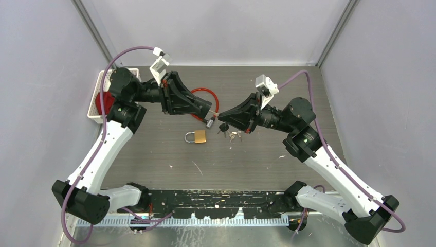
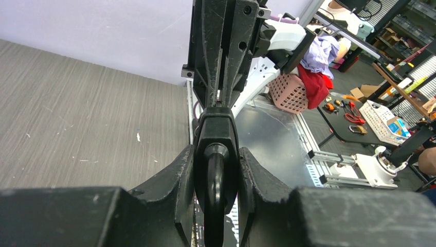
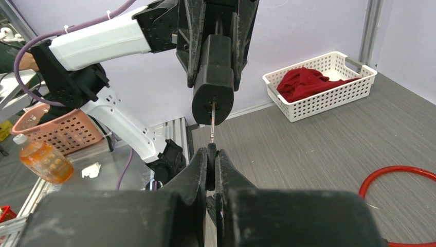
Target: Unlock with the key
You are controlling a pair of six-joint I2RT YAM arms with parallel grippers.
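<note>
A black padlock [image 3: 217, 87] is clasped in my left gripper, its bottom face and keyhole turned to my other arm. Its black shackle [image 2: 215, 180] points back between the left fingers. My right gripper is shut on the black head [image 3: 211, 159] of a thin key. The key's metal blade [image 3: 213, 126] stretches up to the keyhole, its tip seemingly in or at the slot; how deep cannot be told. From above, the blade bridges the short gap between the lock end [image 1: 205, 110] and the right fingertips [image 1: 222, 117].
A brass padlock [image 1: 200, 136] lies on the table, with loose keys [image 1: 232, 137] to its right. A red cable lock [image 1: 208, 90] lies behind the grippers. At the back left stands a white basket [image 1: 95, 110] holding red cloth. The table's right side is mostly clear.
</note>
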